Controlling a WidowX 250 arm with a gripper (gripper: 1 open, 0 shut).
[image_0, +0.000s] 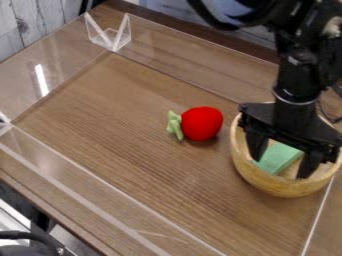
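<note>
A yellow bowl (267, 186) sits at the right of the wooden table, with a green object (278, 157) in it. The black gripper (278, 138) is over the bowl, its two fingers apart, partly hiding the bowl's back. Left of the bowl lies a red round object (202, 124) with a green part at its left side.
A clear plastic V-shaped piece (107, 32) stands at the back left. The left and middle of the wooden table (94, 150) are largely clear.
</note>
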